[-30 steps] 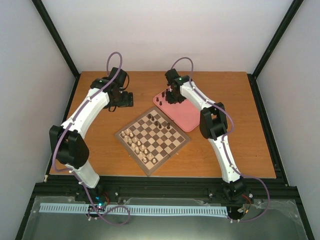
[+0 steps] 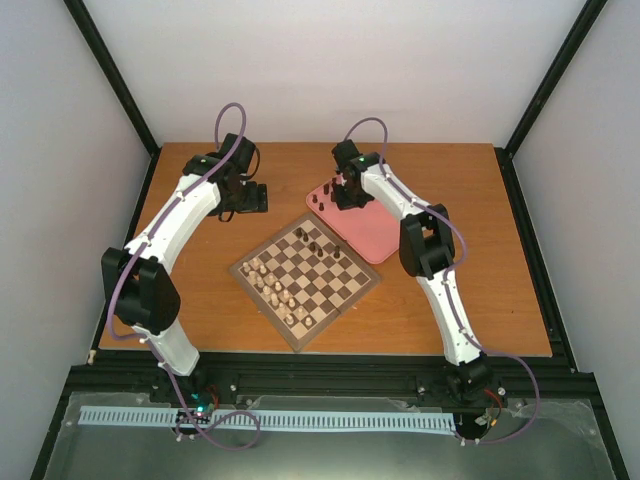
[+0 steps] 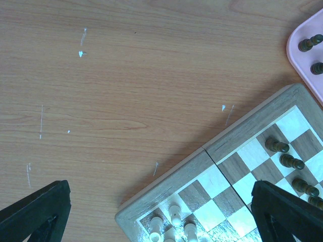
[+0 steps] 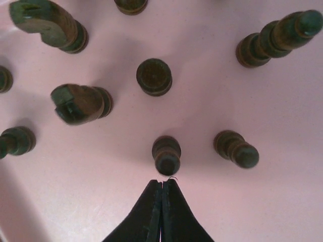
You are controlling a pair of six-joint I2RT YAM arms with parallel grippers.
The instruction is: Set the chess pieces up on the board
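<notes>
The chessboard [image 2: 304,277] lies diagonally on the table, with light pieces [image 2: 268,283] along its lower-left side and several dark pieces [image 2: 320,249] toward its upper-right side. More dark pieces stand on the pink tray [image 2: 372,232]. Over the tray's far-left part is my right gripper [image 2: 345,200]. Its fingertips meet in the right wrist view, with nothing visible between them; the head of a small upright dark piece [image 4: 166,154] is just beyond the tips. My left gripper is open and empty above the table, up and left of the board.
Around that small piece, other dark pieces stand close: a pawn-like one [image 4: 236,149] to the right, a round-topped one [image 4: 154,77] and a knight-like one [image 4: 82,104]. Bare wooden table [image 2: 455,200] lies right of the tray.
The right gripper has shifted very slightly over the tray. The left arm has hardly moved, and the pieces on the board look the same.
</notes>
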